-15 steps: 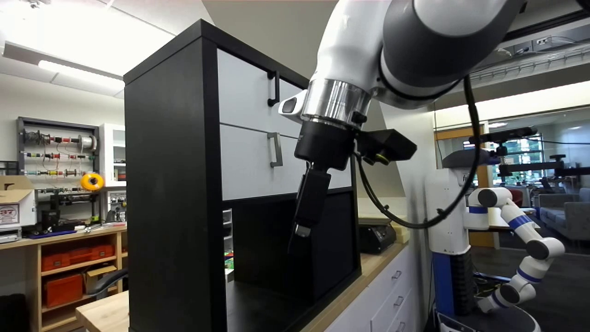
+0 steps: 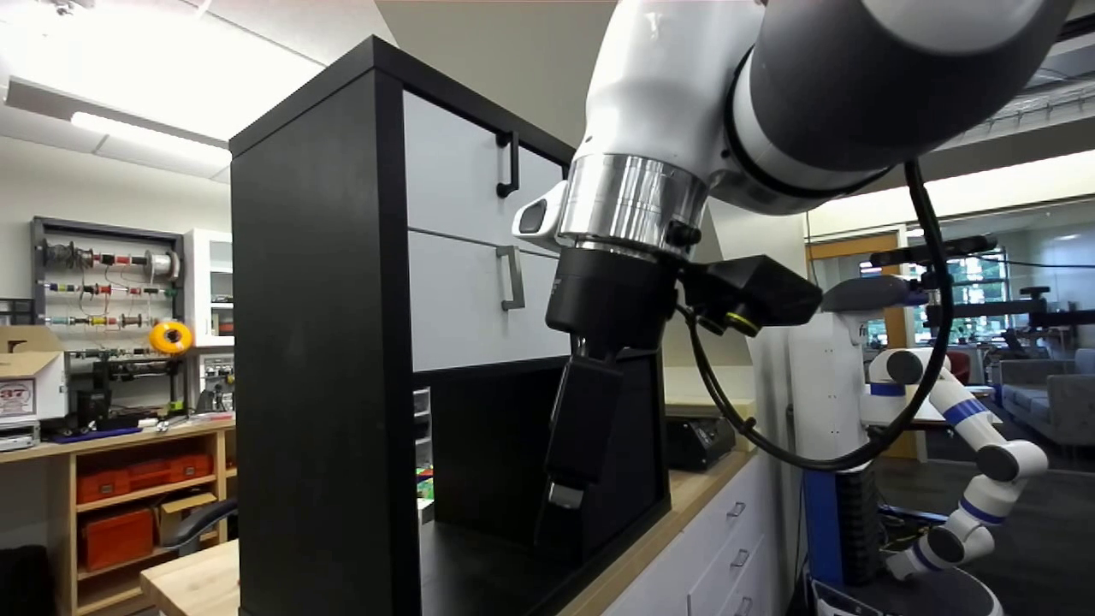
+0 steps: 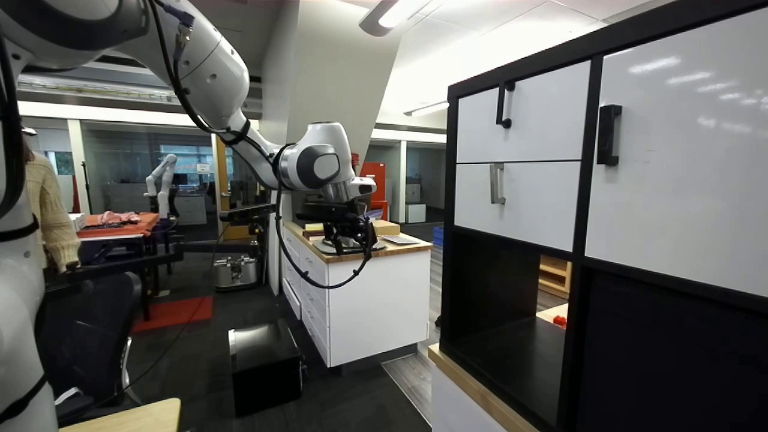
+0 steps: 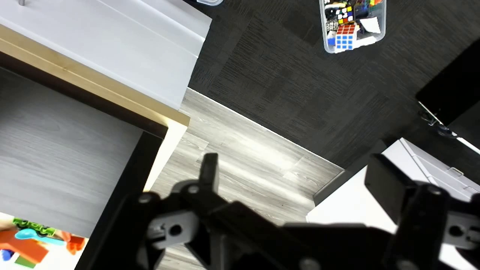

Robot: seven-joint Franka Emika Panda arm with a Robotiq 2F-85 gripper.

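My gripper stands open in the wrist view, its two fingers wide apart, with only the floor and part of a white drawer unit showing between them. In exterior view 1 the gripper points down in front of the black cabinet (image 2: 308,339), below the level of its white drawers. The upper drawer (image 2: 457,164) has a black handle (image 2: 508,164), and the lower drawer (image 2: 462,298) a grey handle (image 2: 512,277); both look closed. Exterior view 2 shows the gripper (image 3: 349,237) well to the left of the cabinet, apart from its handles in that view.
Beneath the drawers is an open shelf (image 3: 504,353). A wooden-topped counter (image 3: 378,288) stands behind the arm. On the floor lie a clear bin of toys (image 4: 353,27) and a black box (image 3: 266,367). Colourful toys (image 4: 31,243) show beyond the shelf.
In exterior view 1 my gripper has come lower and looks larger, its tip now nearer the shelf's floor. The upper arm and cable have shifted right. The cabinet drawers look unchanged.
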